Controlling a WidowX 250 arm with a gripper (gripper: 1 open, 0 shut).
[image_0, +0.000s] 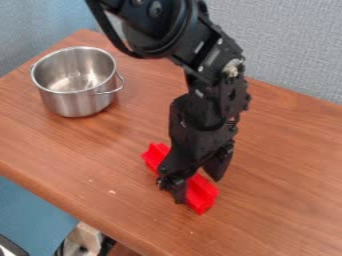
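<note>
A red block-like object (201, 196) lies slanted on the wooden table, partly covered by my black gripper (182, 183). The gripper's fingers are down at the middle of the red object, which shows on both sides of them. Whether the fingers grip it or only surround it I cannot tell.
A steel pot (74, 85) stands at the back left of the table. The right side of the table is clear. The near left edge drops away to a lower blue area.
</note>
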